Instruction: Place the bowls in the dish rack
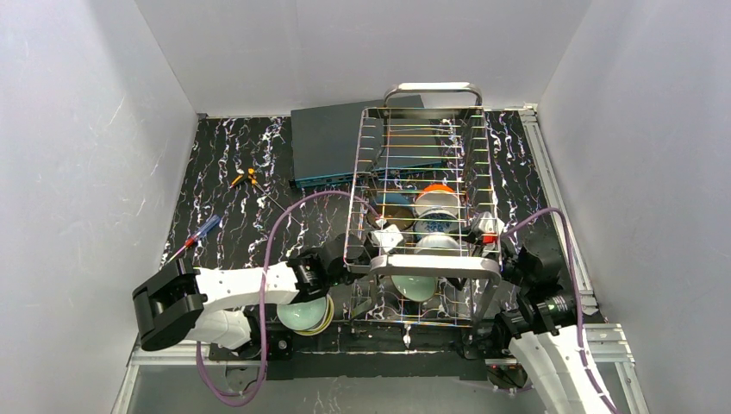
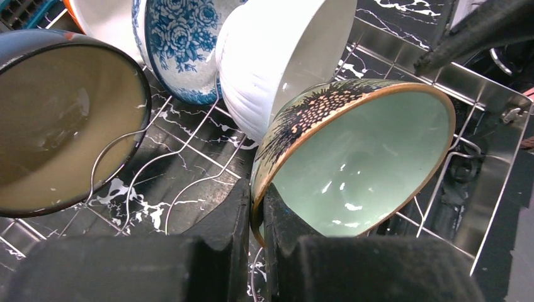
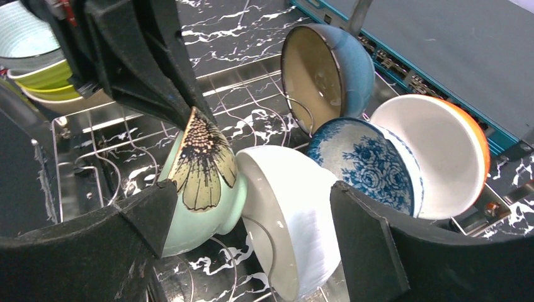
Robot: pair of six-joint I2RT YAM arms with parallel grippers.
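My left gripper is shut on the rim of a mint bowl [image 2: 359,163] with a patterned outside, tilted on its side in the dish rack [image 1: 427,265]. In the right wrist view it touches a white bowl [image 3: 289,220]. Blue floral bowl [image 3: 371,170], orange-backed white bowl [image 3: 428,145] and blue-grey bowl [image 3: 315,69] stand on their sides in the rack. My right gripper is open around the lower part of the mint and white bowls, with nothing visibly clamped. A stack of bowls [image 1: 302,310] sits left of the rack.
A grey flat unit [image 1: 328,138] lies at the back. A screwdriver [image 1: 203,231] and pliers [image 1: 246,177] lie on the left of the marble surface. Grey walls surround the workspace; the upper tier of the rack covers the bowls from above.
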